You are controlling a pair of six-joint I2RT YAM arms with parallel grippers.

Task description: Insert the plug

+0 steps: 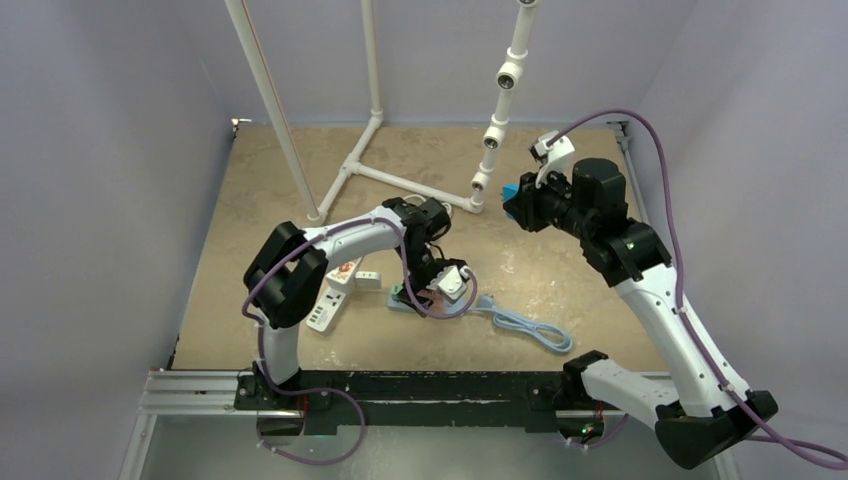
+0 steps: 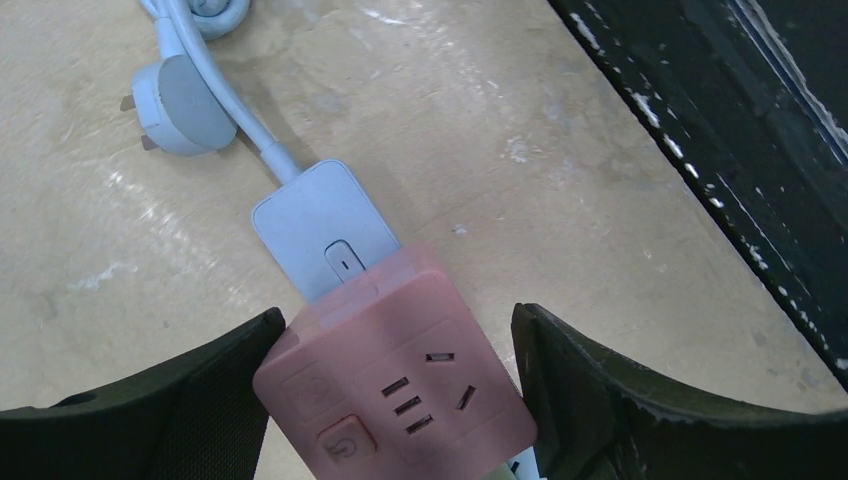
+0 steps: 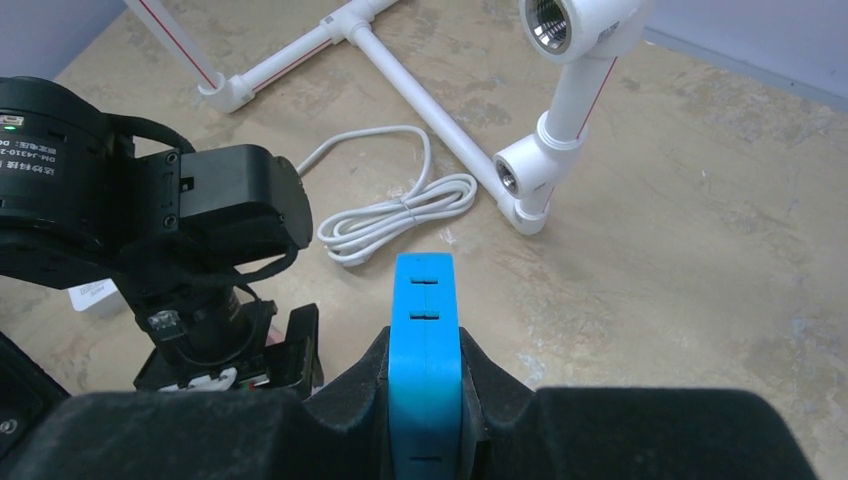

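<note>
In the left wrist view, my left gripper is shut on a pink socket block point(image 2: 390, 400), which sits at the light-blue power strip point(image 2: 325, 225). A light-blue plug point(image 2: 180, 105) lies by its cord. My right gripper holds a bright blue socket block point(image 3: 425, 350) upright between its fingers, raised above the table, right of and behind the left gripper. In the top view the left wrist covers much of the pink block, and a green block point(image 1: 397, 292) shows on the strip.
White power strips point(image 1: 325, 312) lie left of the left gripper. A coiled white cable point(image 3: 370, 230) lies at the back by white pipe frames point(image 1: 410, 184). A coiled blue cable point(image 1: 540, 330) lies front right. The table's right middle is fairly clear.
</note>
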